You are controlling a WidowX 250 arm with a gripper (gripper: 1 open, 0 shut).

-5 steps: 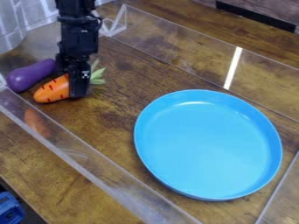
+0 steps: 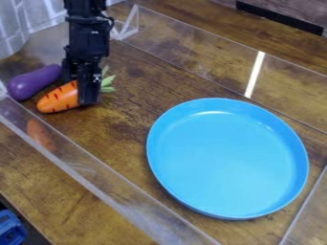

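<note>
My black gripper (image 2: 88, 86) reaches down from the top left onto an orange toy carrot (image 2: 57, 99) with pale green leaves. Its fingers sit over the carrot's leafy end; whether they are closed on it is hard to make out. A purple eggplant (image 2: 34, 81) lies just left of the carrot. A large blue plate (image 2: 228, 158) rests on the right side of the wooden tray floor.
Clear plastic walls edge the work area along the left and lower left. A blue object (image 2: 10, 228) sits outside at the bottom left corner. The wooden floor (image 2: 179, 77) between carrot and plate is bare.
My gripper has shifted very slightly over the carrot; otherwise little differs.
</note>
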